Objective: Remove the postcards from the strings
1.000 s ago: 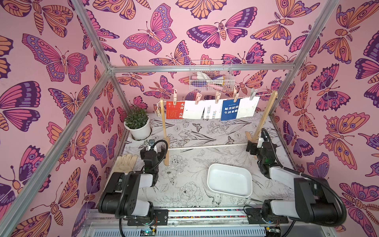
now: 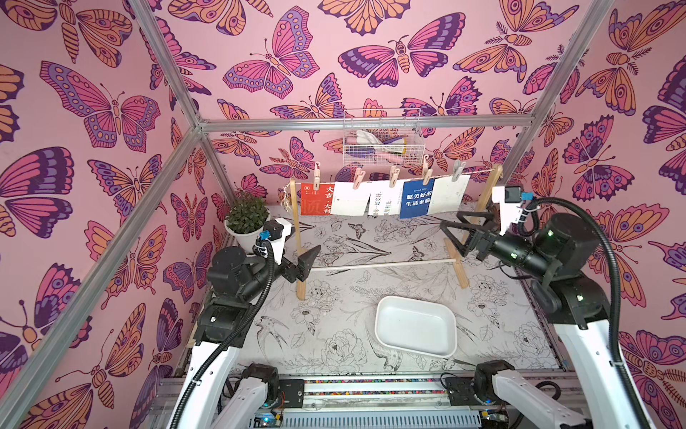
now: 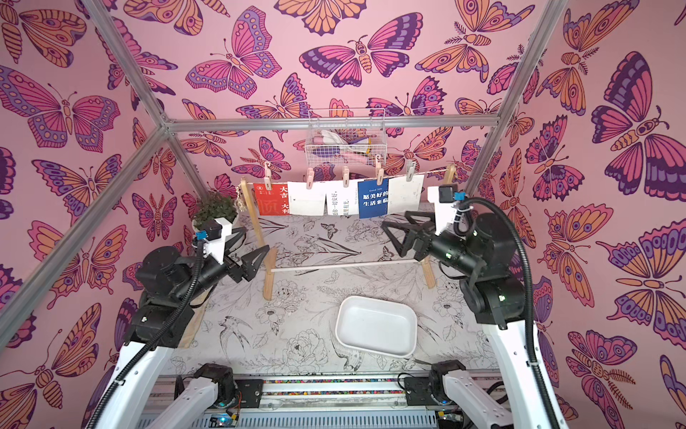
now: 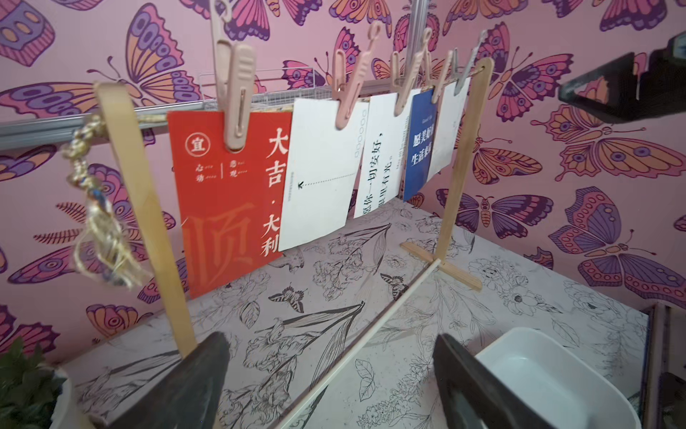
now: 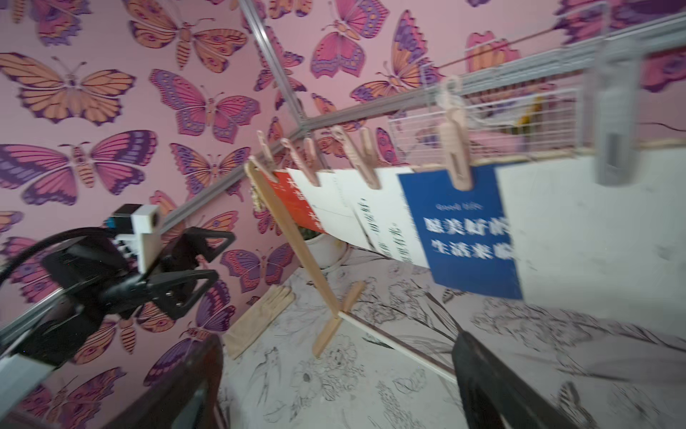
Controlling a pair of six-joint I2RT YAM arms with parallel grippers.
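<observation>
A row of postcards hangs from the string between two wooden posts, each held by a clothespin: a red card (image 4: 235, 193), a white card with a dotted line (image 4: 318, 168), a white card with black lettering (image 4: 382, 146), a blue card (image 3: 373, 198) and a blank white card (image 5: 593, 236). My left gripper (image 3: 256, 240) is open and empty, in front of the left post and below the red card. To the right, my right gripper (image 3: 396, 218) stands open near the blank card's lower side, apart from it. A grey clothespin (image 5: 616, 114) grips that blank card.
An empty white tray (image 2: 416, 351) sits on the table at front. A low wooden rod (image 2: 386, 264) joins the posts (image 2: 297, 236) near the table. A potted plant (image 2: 247, 213) stands behind the left arm, and a wire basket (image 2: 383, 153) hangs at the back.
Both arms have risen from low over the table. The left gripper has come forward to the left post, the right one up beside the right post. The cards hang as before.
</observation>
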